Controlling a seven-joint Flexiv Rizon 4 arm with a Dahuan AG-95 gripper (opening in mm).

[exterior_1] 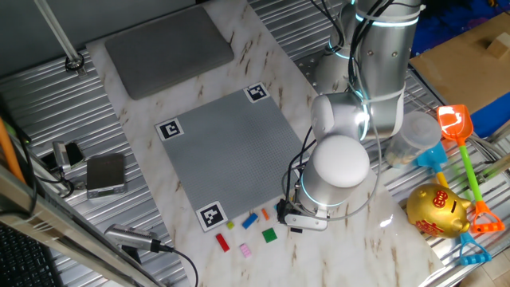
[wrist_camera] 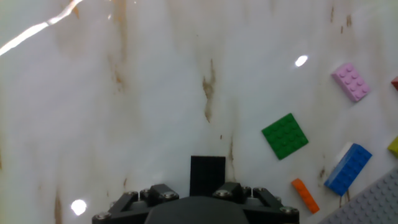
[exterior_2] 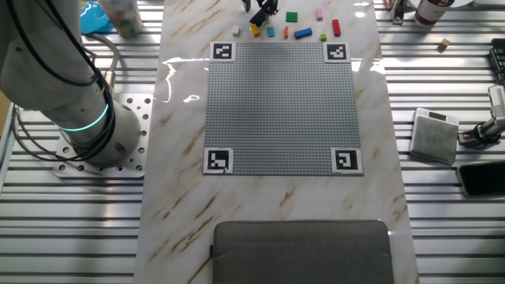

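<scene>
At the bottom of the wrist view is my gripper, its dark linkages spread left and right. A plain black block-like shape (wrist_camera: 208, 172) sticks out between them; I cannot tell whether it is a brick or the fingertips. A flat green brick (wrist_camera: 285, 135) lies to its right, with an orange brick (wrist_camera: 305, 196), a blue brick (wrist_camera: 349, 169) and a pink brick (wrist_camera: 351, 82) farther right. In exterior view 2, white (exterior_2: 236, 31), yellow (exterior_2: 255, 30) and cyan (exterior_2: 271, 31) bricks lie near the gripper (exterior_2: 264, 14). Whether the fingers are open or shut is unclear.
The grey studded baseplate (exterior_2: 280, 110) has marker cards at its corners and no bricks on it. Red (exterior_2: 336, 28) and lime (exterior_2: 323, 37) bricks lie beside it. A grey case (exterior_1: 169, 49) rests at the table's far end. A gold piggy bank (exterior_1: 437, 210) stands off the table.
</scene>
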